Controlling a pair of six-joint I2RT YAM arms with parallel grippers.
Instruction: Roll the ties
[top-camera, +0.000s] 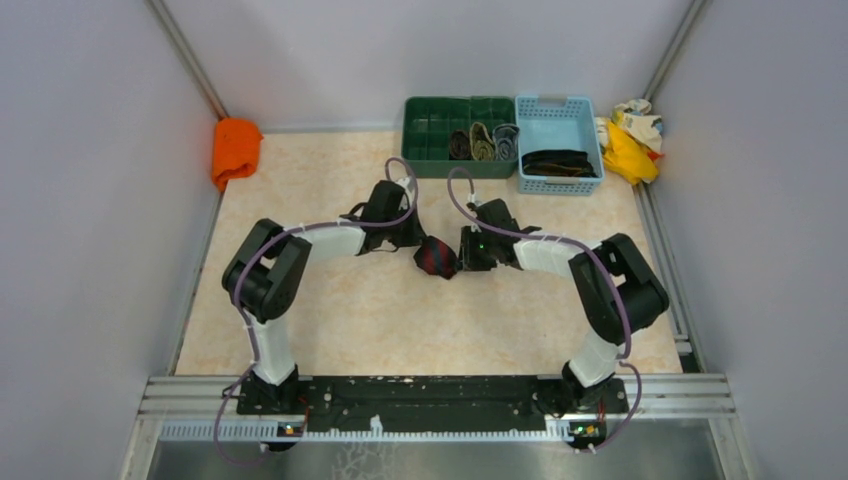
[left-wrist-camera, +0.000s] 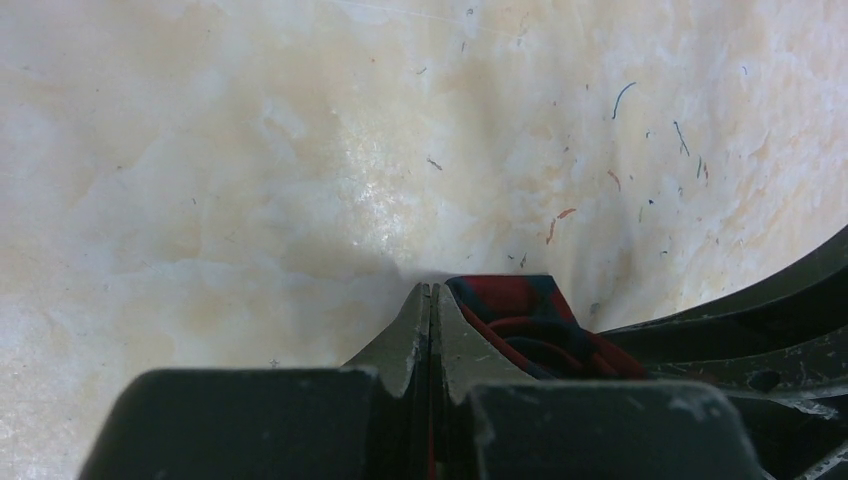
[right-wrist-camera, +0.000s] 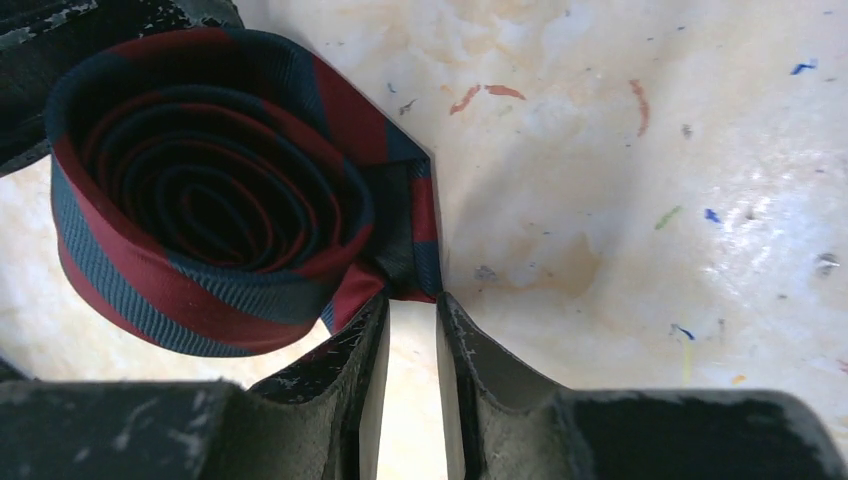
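The dark blue and red striped tie (top-camera: 437, 257) is coiled on the table between my two grippers. Its spiral (right-wrist-camera: 220, 190) shows in the right wrist view, with a flat loose end (right-wrist-camera: 398, 230) sticking out. My left gripper is shut at the roll's upper left side; the tie (left-wrist-camera: 515, 300) shows beside and behind its fingers, and no hold on it is visible. On the other side, my right gripper has its fingertips closed in on the loose end's edge, with a gap between them spanned by cloth.
Behind the grippers stands a green divided box (top-camera: 430, 165) with several rolled ties (top-camera: 481, 142). A blue basket (top-camera: 560, 186) holding dark folded ties is to its right. An orange cloth (top-camera: 236, 150) and a yellow bag (top-camera: 630, 155) lie at the back corners. The front table is clear.
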